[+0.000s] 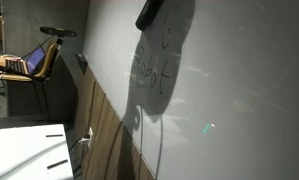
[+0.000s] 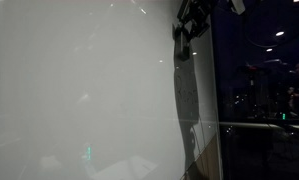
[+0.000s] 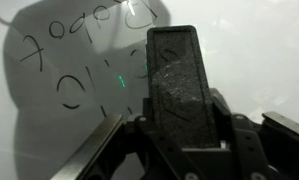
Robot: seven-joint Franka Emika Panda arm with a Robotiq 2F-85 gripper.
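A dark rectangular block, looking like a board eraser (image 3: 179, 85), is held in my gripper, whose fingers are shut around its near end. Behind it is a whiteboard (image 1: 234, 80) bearing the handwritten word "Robot" (image 1: 151, 72), with a few more strokes above it. From the wrist, that writing (image 3: 81, 22) runs upside down across the upper left, and a round letter (image 3: 70, 92) lies left of the block. In exterior view 1 only the dark block (image 1: 147, 13) shows at the top edge. Whether it touches the board cannot be told.
A wood panel (image 1: 101, 125) borders the board. A white table (image 1: 29, 150) stands at the lower left, with a laptop (image 1: 31, 63) on a chair behind it. The arm casts a long shadow over the writing. Dark glass (image 2: 264, 80) fills the right of exterior view 2.
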